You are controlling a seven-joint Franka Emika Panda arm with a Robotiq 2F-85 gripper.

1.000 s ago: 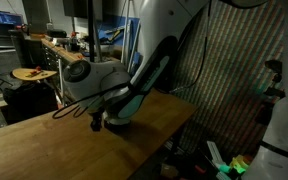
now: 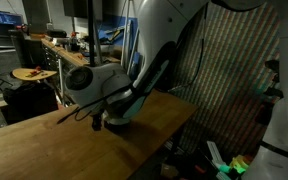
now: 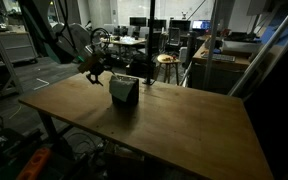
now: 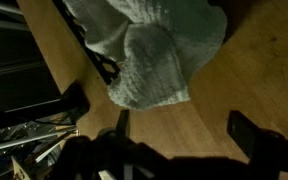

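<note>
A pale, whitish cloth (image 4: 154,65) lies crumpled at the top of the wrist view, partly over a black slotted edge (image 4: 96,55). In the second exterior view a dark boxy holder (image 3: 125,93) stands on the table, with something light along its top. My gripper is open, with one dark finger on each side and only bare wood between them. The cloth lies ahead of the fingertips, and no contact shows. Seen from the first exterior view, the gripper (image 2: 96,123) is low over the table, and the arm largely hides the holder.
The wooden table (image 3: 199,115) is clear to the right of the holder. Its edge runs close beside the cloth in the wrist view. Behind stand a round stool (image 3: 167,60) and desks with monitors.
The arm's upper links have shifted slightly to the left in the first exterior view, and the cable loop has changed shape. The gripper end stays at about the same place.
</note>
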